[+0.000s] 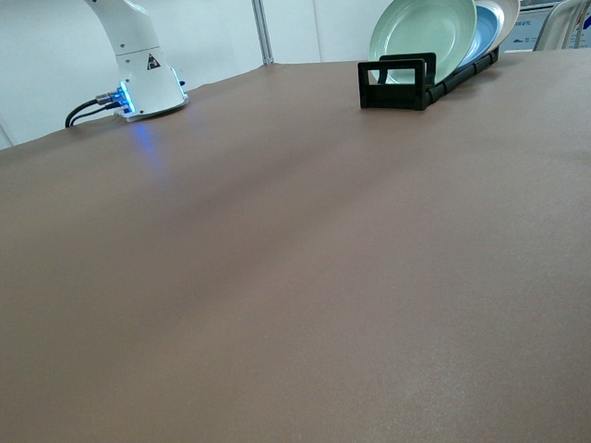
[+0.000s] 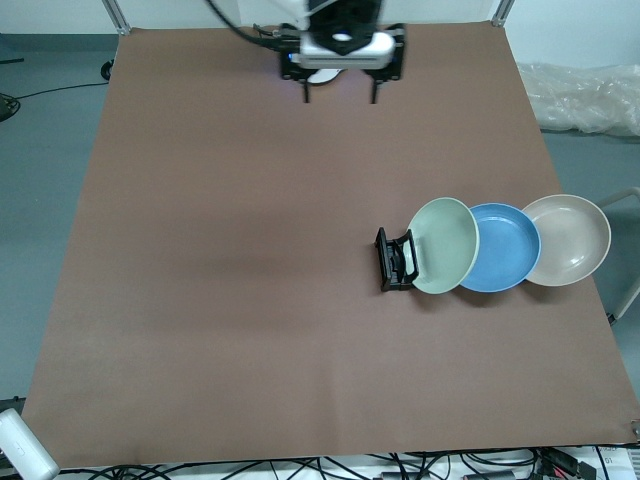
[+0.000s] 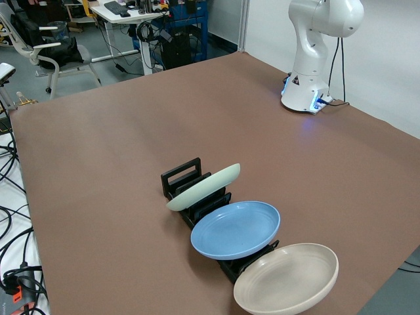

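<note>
The gripper hangs at the back of the brown table in the left view, its two black fingers spread apart with nothing visible between them. At the right of that view, a black rack holds a green plate, a blue plate and a cream plate. The top view shows the same rack end-on with the plates leaning in it. In the right view the plates sit in a row, well apart from the gripper, which is out of that frame.
The brown table is clear apart from the rack and the arm's base. Cables and a white cylinder lie along the near edge. A white wall stands behind the arm.
</note>
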